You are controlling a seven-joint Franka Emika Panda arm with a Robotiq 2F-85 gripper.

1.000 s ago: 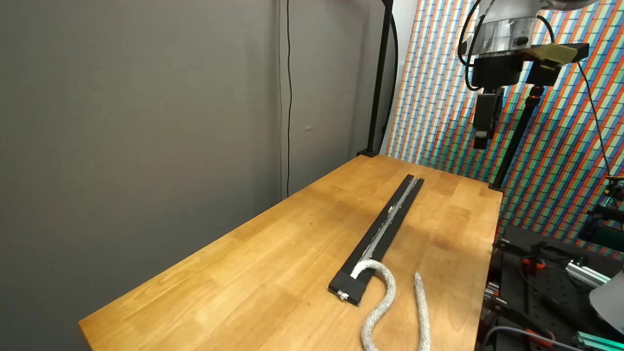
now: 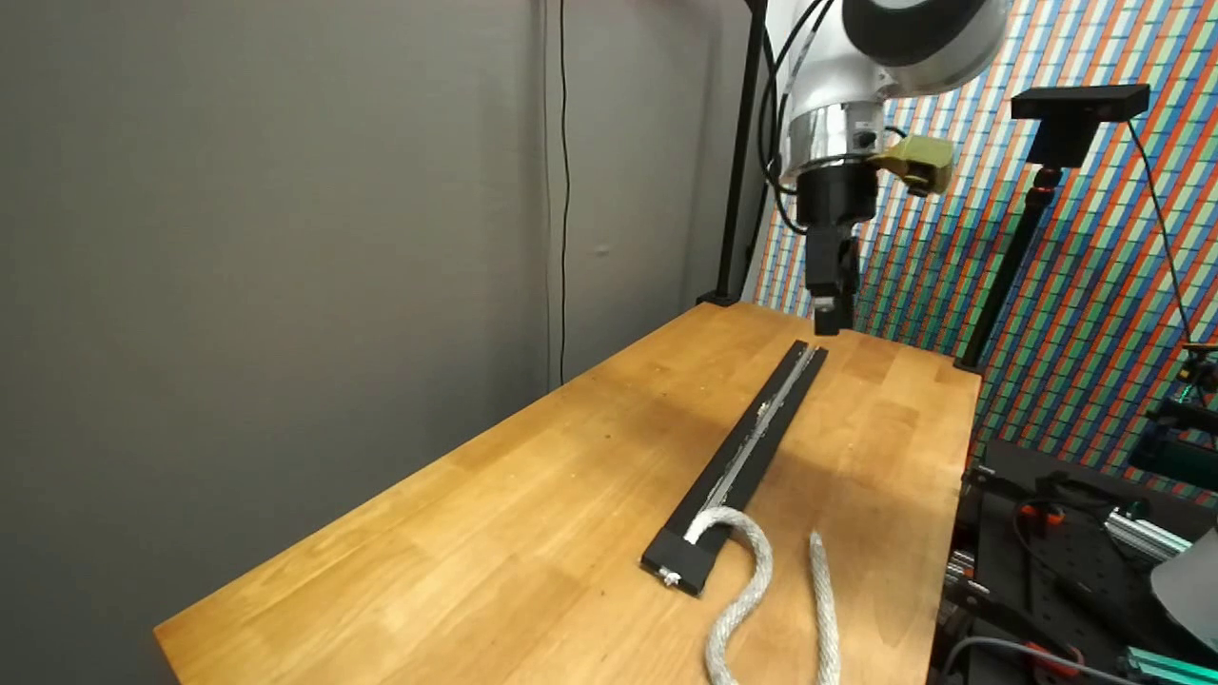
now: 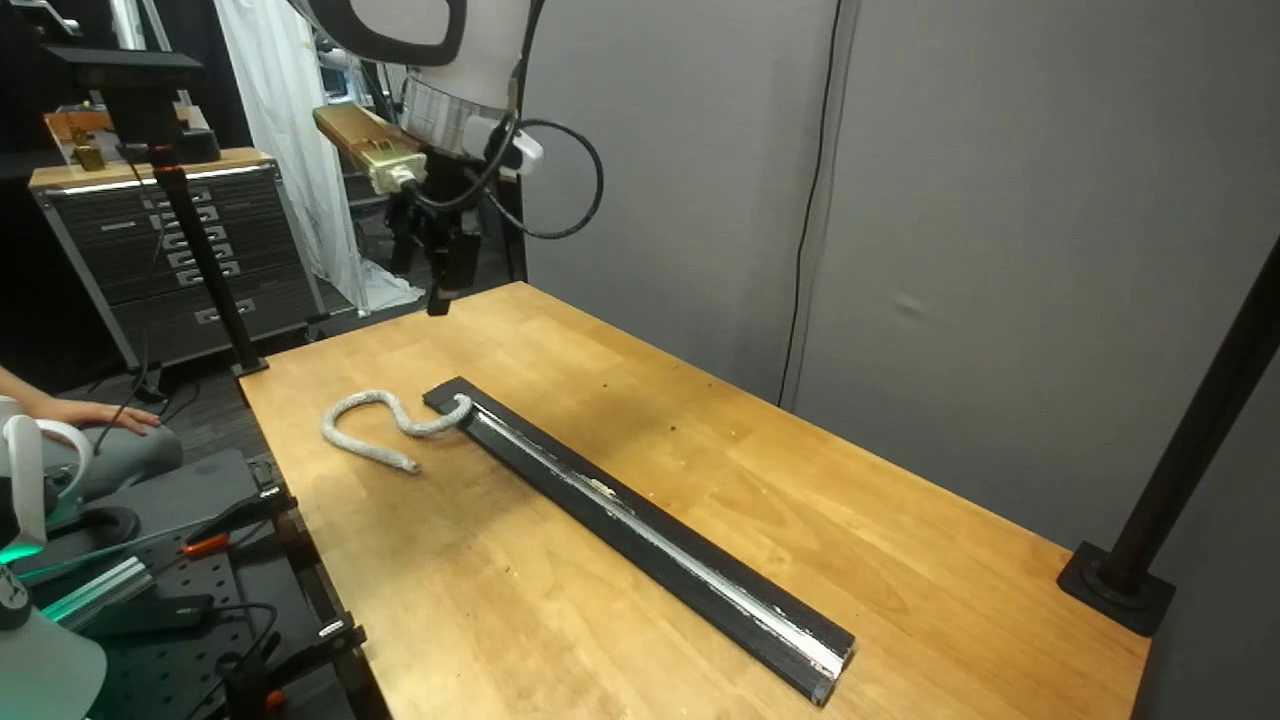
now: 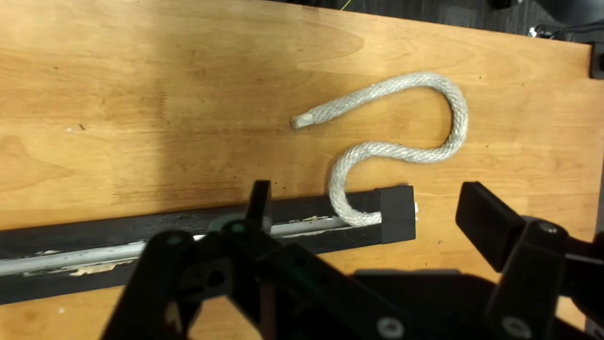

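Note:
A pale braided rope (image 2: 750, 584) lies on the wooden table in a loose S-curve. One end is tucked into the black capped end (image 4: 398, 215) of a long black board (image 3: 654, 564) with a light groove down its middle. The rope's other end (image 4: 303, 120) is free on the bare wood, apart from the board. High above the table hangs my gripper, its fingers wide apart and empty. In the wrist view the capped end and the rope's tucked end appear between the fingers, well below them; my gripper hides part of the board.
Black camera posts stand at the table's corners, one on a base (image 3: 1116, 588) at the right. Beside the table is a dark cart (image 3: 204, 612) with tools and cables. A grey wall (image 2: 343, 228) borders the other long side. Much of the tabletop (image 2: 457, 548) is clear.
Rope and board look unmoved.

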